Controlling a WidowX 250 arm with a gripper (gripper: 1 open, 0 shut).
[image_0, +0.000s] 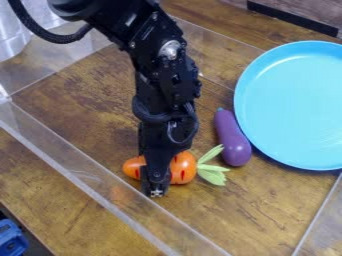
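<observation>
My black gripper (156, 180) reaches down from the top of the camera view onto an orange toy carrot (182, 168) with pale green leaves, lying on the wooden floor of a clear-walled area. The fingers are over the carrot's middle; whether they are closed on it is hard to tell. Just right of the carrot's leaves lies a purple toy eggplant (231, 137).
A large blue plate (291, 105) takes up the upper right. A transparent wall (80, 170) runs along the near left, with a blue object (8, 238) outside it. Bare wood is free at upper left and lower right.
</observation>
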